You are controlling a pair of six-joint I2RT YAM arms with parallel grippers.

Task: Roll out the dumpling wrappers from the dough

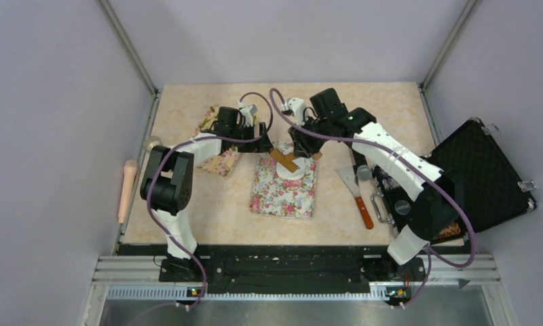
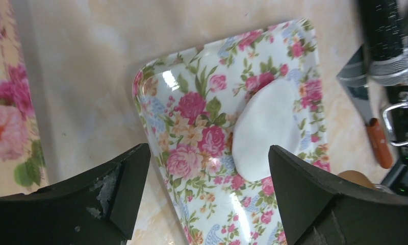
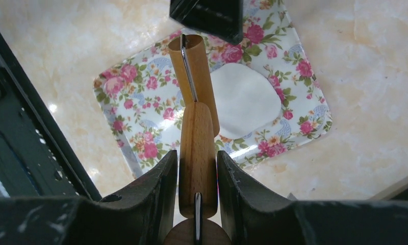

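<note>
On the floral tray (image 1: 282, 198) lies a flat white disc of dough, also visible in the right wrist view (image 3: 245, 102). My right gripper is shut on a wooden rolling pin (image 3: 197, 143), which hangs over the tray with its far part across the dough's edge in that view. My left gripper stands open above the tray's left side, nothing between its fingers.
A second floral board (image 1: 218, 163) lies at the left. A scraper with an orange handle (image 1: 364, 214), a metal handle and an open black case (image 1: 486, 170) are at the right. A pale pin (image 1: 126, 190) lies at the far left edge.
</note>
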